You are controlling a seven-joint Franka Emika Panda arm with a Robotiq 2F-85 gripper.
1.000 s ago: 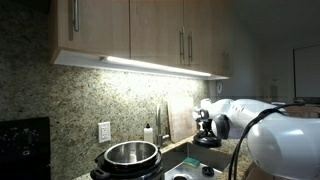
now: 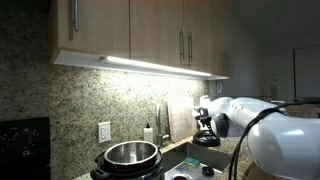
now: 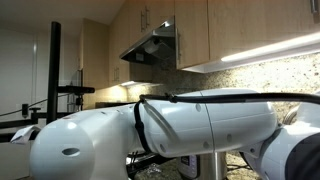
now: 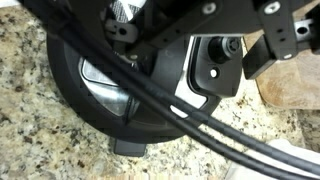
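Observation:
A round black lid [image 2: 206,139] with a raised handle lies on the counter at the far end of the sink. My gripper [image 2: 206,125] is just above it, small and dark in exterior view 1. Seen from the wrist, the lid [image 4: 88,85] fills the middle, with shiny metal patches and a black knob; dark gripper parts and cables cover some of it. The fingers stand open, and nothing is visibly held. Whether the fingers touch the lid's handle cannot be made out. An open steel pot [image 2: 132,154] in a black cooker stands nearer the camera.
A sink [image 2: 178,158] with a tall faucet [image 2: 158,120] lies between pot and lid. A soap bottle [image 2: 148,133] and a cutting board [image 2: 182,122] stand by the backsplash. Cabinets [image 2: 155,35] hang above.

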